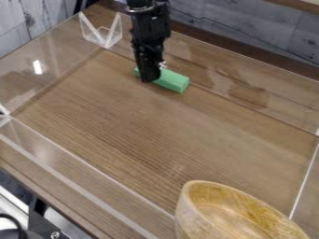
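A bright green block lies on the wooden table in the upper middle. The dark gripper reaches down from the top to the block's left end, its lower part in front of it. Whether its fingers are shut on the block is too small to tell.
A large cream oval bowl sits at the front right. Clear plastic pieces stand at the upper left and left edge. The wooden table is bare through the middle and front left.
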